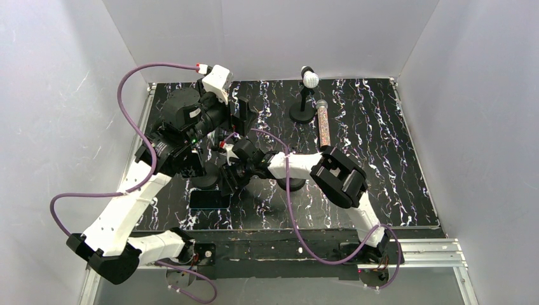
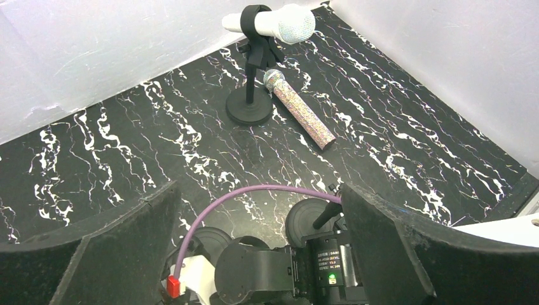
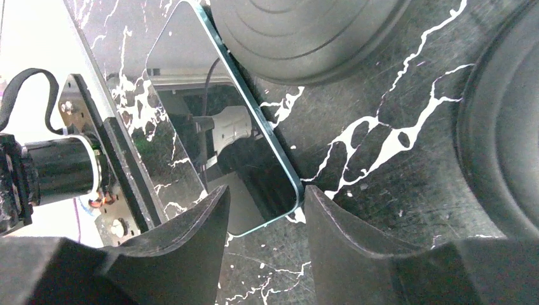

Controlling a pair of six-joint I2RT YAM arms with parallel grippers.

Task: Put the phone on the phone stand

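The phone [image 1: 206, 199] lies flat, dark screen up, at the front left of the marble table, beside a round black base [image 3: 305, 38]. My right gripper is down over the phone's right end, fingers apart, one at either side of its corner in the right wrist view; whether both touch it is unclear. My left gripper [image 1: 243, 117] is raised over the back left, open, with the right arm, round black bases and table seen between its fingers in the left wrist view. Which of the partly hidden bases belongs to the phone stand I cannot tell.
A white microphone on a stand [image 1: 309, 80] is at the back, with a glittery microphone [image 1: 323, 124] lying beside it. Another round base [image 2: 302, 219] is partly under my right arm. The table's right side is clear; walls enclose three sides.
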